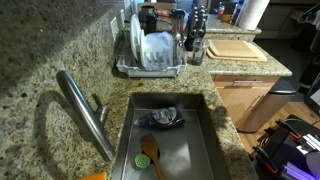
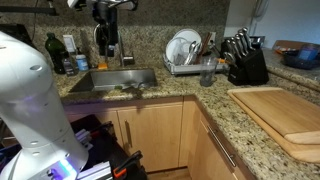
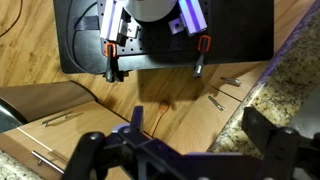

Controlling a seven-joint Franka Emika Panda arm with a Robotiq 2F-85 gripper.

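Observation:
My gripper stands open in the wrist view, its two dark fingers wide apart with nothing between them. Below it are the floor and the cabinet fronts. In exterior view 2 the gripper hangs at the upper left, above the counter edge near the sink (image 2: 122,77). Inside the dark sink (image 1: 208,140) in exterior view 1 lie a wooden spoon (image 1: 152,150), a green slotted utensil head (image 1: 150,146) and a dark crumpled-looking item (image 1: 165,117). The gripper is apart from all of these.
Behind the sink stands a dish rack (image 1: 150,69) with plates. Farther along the counter are a glass jar (image 2: 208,71), a knife block (image 2: 247,68) and a cutting board (image 2: 285,110). A faucet (image 1: 88,110) rises beside the sink. Bottles (image 2: 68,66) stand at the left.

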